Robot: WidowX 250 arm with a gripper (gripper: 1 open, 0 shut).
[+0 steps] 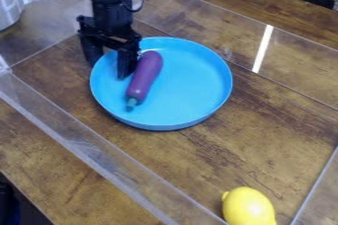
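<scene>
A black robot gripper [109,57] hangs over the left part of a blue plate [192,96], its dark fingers open on the plate's upper left. Just to its right a purple eggplant [146,75] lies on the plate, slanting toward the front. Whether a finger touches the eggplant is not clear.
A yellow lemon [247,206] sits at the bottom right on the wooden table [264,120]. Clear plastic edges run along the left and right. A pale object is at the top left corner. The table right of the plate is clear.
</scene>
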